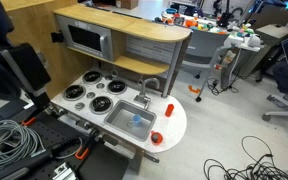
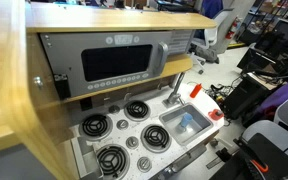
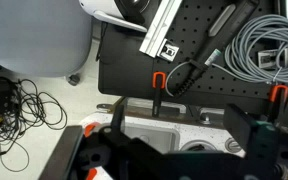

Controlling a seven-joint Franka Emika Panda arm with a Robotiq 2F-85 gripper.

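My gripper is open in the wrist view, its two black fingers wide apart over a black surface, with nothing held between them. The same gripper [image 1: 56,137] hangs at the upper left of exterior view 1, in front of the toy kitchen. A blue item [image 2: 186,120] sits in the grey sink [image 1: 121,119], too small to identify. Right of the sink, a red bottle-like object [image 1: 169,109] and a round red object [image 1: 156,138] rest on the white counter [image 1: 174,122]. Several stove burners [image 2: 137,110] show no pots on them.
A silver microwave [image 2: 114,62] stands under the wooden shelf [image 1: 134,24], behind the burners. The faucet [image 1: 144,90] rises at the sink's back. Coiled grey cable [image 3: 259,50] and a white device [image 3: 169,50] lie on the black surface below my gripper. Loose black cables [image 1: 249,165] cover the floor at right.
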